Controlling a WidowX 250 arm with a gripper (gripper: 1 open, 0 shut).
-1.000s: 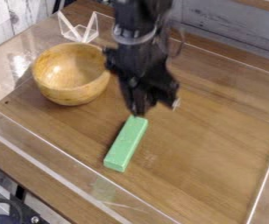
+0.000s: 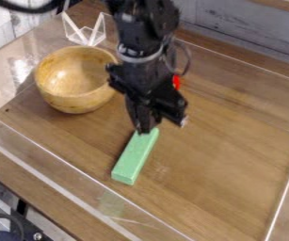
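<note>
My black gripper (image 2: 144,121) reaches down over the middle of the tray, just above the upper end of a light green rectangular block (image 2: 134,156). It is shut, and nothing shows between its fingers, though the image is blurred. A wooden bowl (image 2: 72,80) stands left of the arm. A small red object (image 2: 176,82) is partly hidden behind the gripper.
A clear plastic stand (image 2: 87,33) is at the back left. The wooden surface (image 2: 222,169) is clear on the right and front, bordered by raised edges and the back wall (image 2: 248,28).
The gripper has shifted slightly since a second ago. The block looks unmoved.
</note>
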